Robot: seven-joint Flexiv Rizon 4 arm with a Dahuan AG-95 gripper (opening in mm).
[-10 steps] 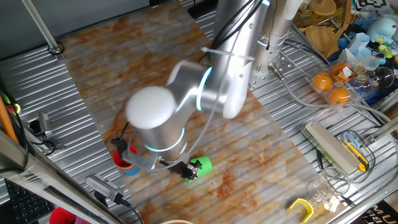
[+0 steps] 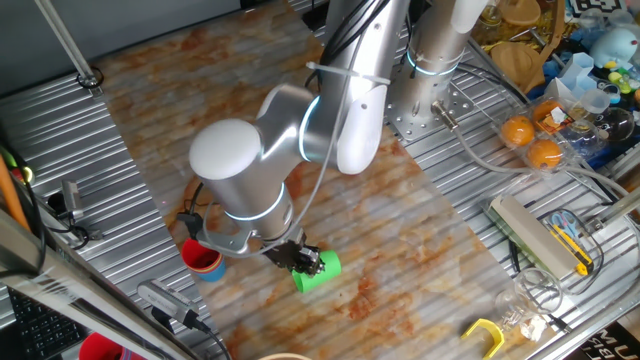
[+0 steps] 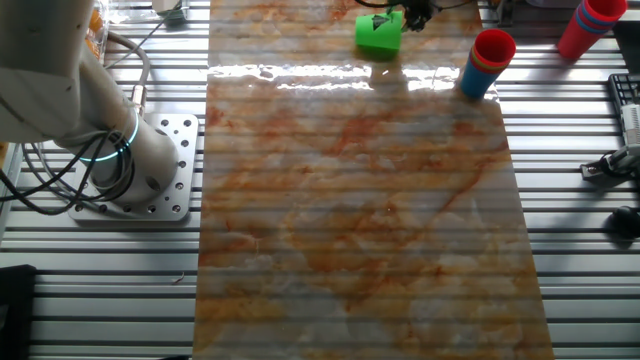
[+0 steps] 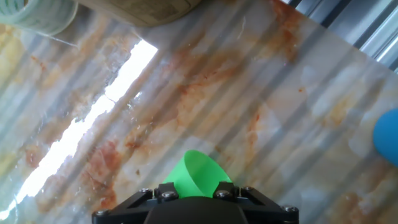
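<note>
On the marbled board, a green cup (image 2: 318, 273) lies on its side. My gripper (image 2: 307, 264) is over the cup's left end in exterior view 1. The wrist view has the cup's rim (image 4: 202, 168) showing just beyond and between my black fingers, which stand apart. Their pads are hidden, so whether they press on the cup cannot be told. In exterior view 2 the green cup (image 3: 378, 34) is at the top edge, with only a dark part of the gripper beside it.
A red-rimmed, blue-bottomed cup stack (image 3: 486, 62) stands near the cup; another red stack (image 3: 592, 25) is off the board. A brown round container (image 4: 142, 9) and a pale green-patterned one (image 4: 38, 14) border the wrist view. Most of the board (image 3: 370, 240) is clear.
The arm has swung slightly left, and the gripper has shifted slightly up over the cup. More of the cup's near left end shows; the cup looks nearly unmoved.
</note>
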